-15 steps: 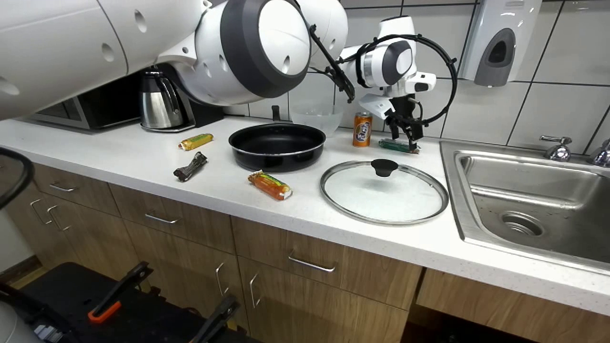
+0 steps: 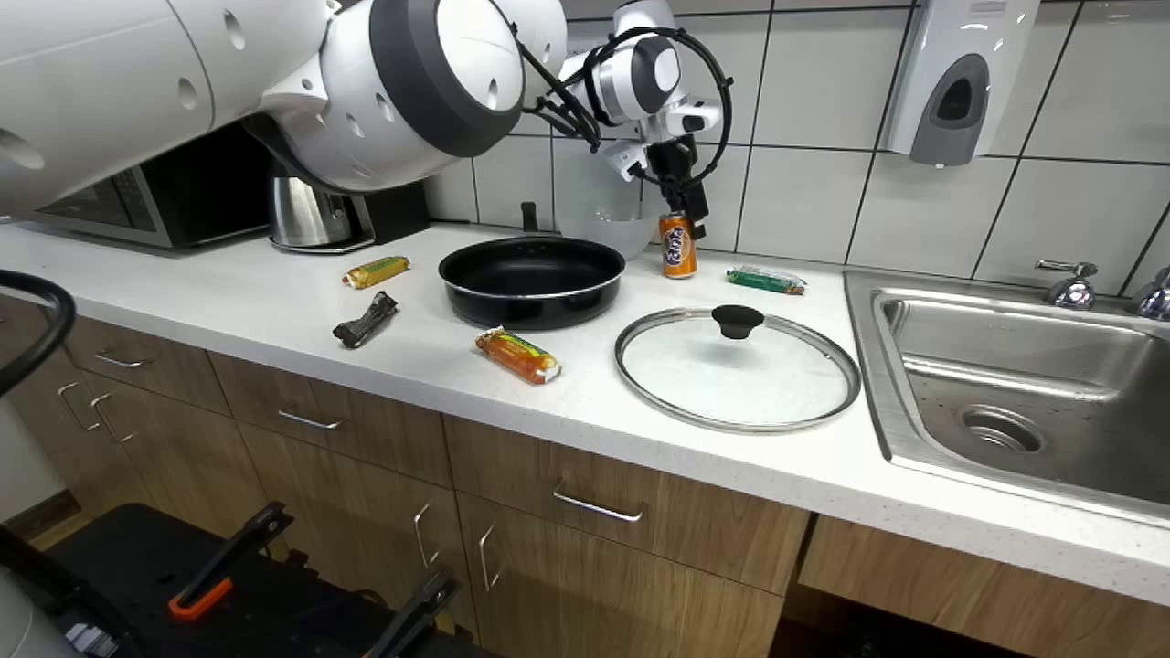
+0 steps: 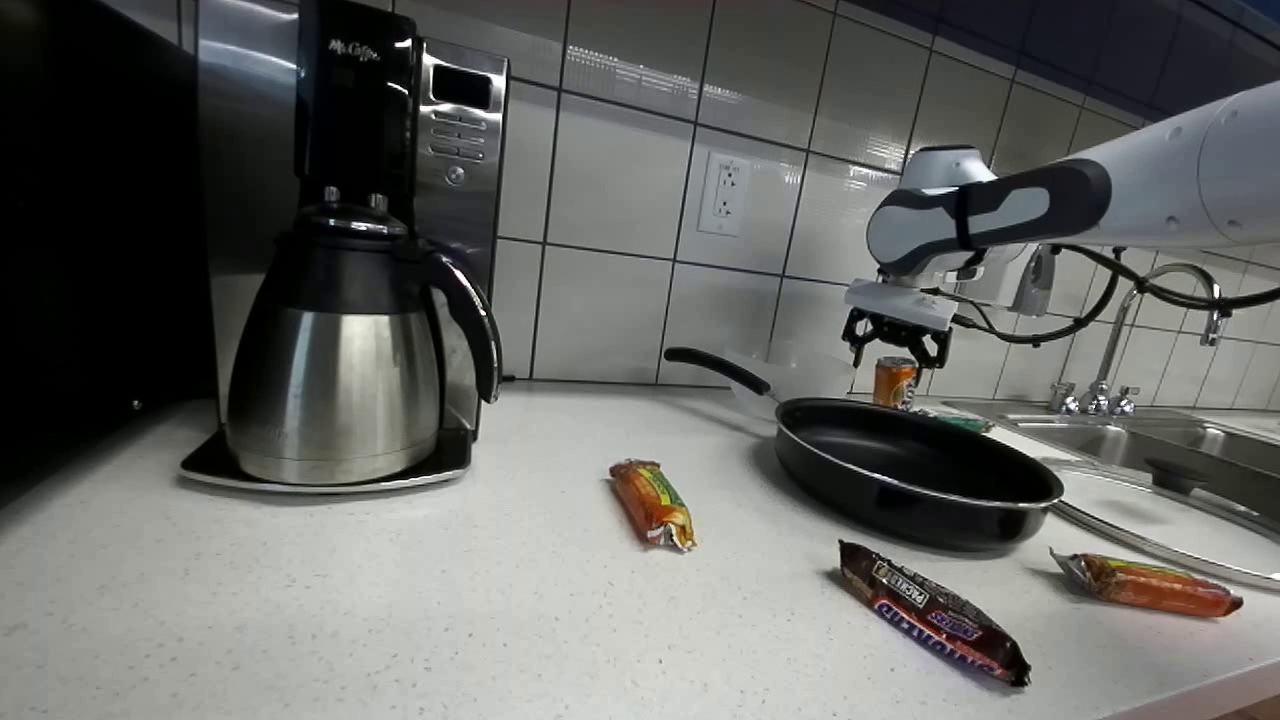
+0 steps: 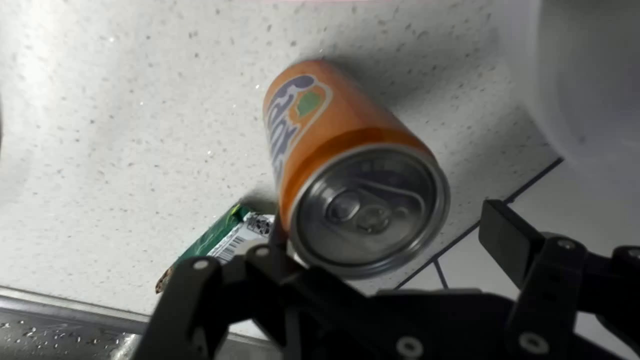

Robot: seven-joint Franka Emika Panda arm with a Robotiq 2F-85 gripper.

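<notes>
An orange Fanta can (image 2: 677, 246) is on the counter near the tiled wall, to the right of the black frying pan (image 2: 532, 311). My gripper is open at the can's top end. In the wrist view its left finger is close against the can's rim, partly hidden, while the right finger (image 4: 510, 243) stands clear with a gap. Whether the left finger touches the can, I cannot tell. A green-wrapped bar (image 4: 222, 237) lies near the can, partly behind the left finger.
A glass lid (image 2: 737, 378) lies in front of the can, and the sink (image 2: 877, 362) is to the right. Behind the pan is a translucent bowl (image 2: 592, 181). Orange (image 2: 518, 355), yellow (image 2: 376, 272) and dark (image 2: 365, 319) wrapped bars lie around the pan.
My gripper has moved left, from above the green bar to the can. The can stands slightly farther left than before. The pan, lid and bars have stayed put.
</notes>
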